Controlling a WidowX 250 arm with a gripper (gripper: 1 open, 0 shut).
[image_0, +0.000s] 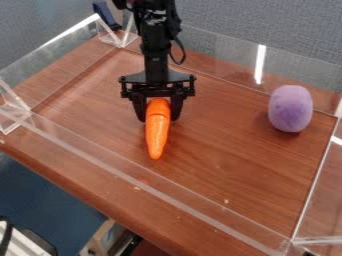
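Note:
An orange toy carrot (156, 132) points toward the front near the middle of the wooden surface. My black gripper (158, 104) is lowered over the carrot's thick end, with its fingers on either side of it, apparently gripping it; the fingertips are partly hidden. A purple oval object (290, 108), like a toy eggplant, sits at the right.
Clear plastic walls border the wooden surface (227, 160) at back, left, front and right. The middle right and front of the surface are clear. A dark blue area lies off the left edge.

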